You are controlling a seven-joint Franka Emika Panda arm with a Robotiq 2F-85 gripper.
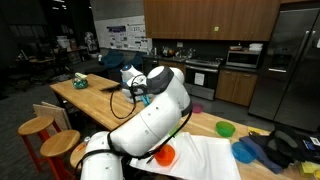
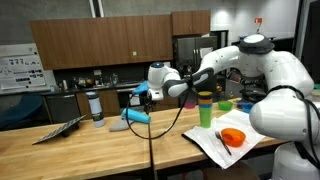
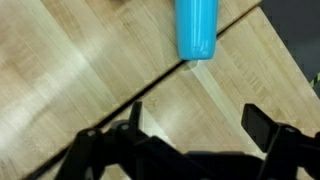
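My gripper stands open over the wooden table [image 3: 60,70], with only bare tabletop between its fingers in the wrist view. A blue cylindrical object [image 3: 197,28], perhaps a bottle or cup, is at the top of that view, ahead of the fingers and apart from them. In exterior view 2 the light-blue object [image 2: 137,116] lies on the table beneath my gripper [image 2: 146,98]. Exterior view 1 shows only part of the blue object [image 1: 146,100] beside the arm; the fingertips are too small there to make out clearly.
Near the arm's base, an orange bowl [image 2: 233,136] rests on white paper [image 2: 212,146], with a green-and-yellow cup [image 2: 205,108] behind it. A green bowl [image 1: 225,129] and a blue bowl [image 1: 243,152] stand right of the arm. The table's left part is largely clear.
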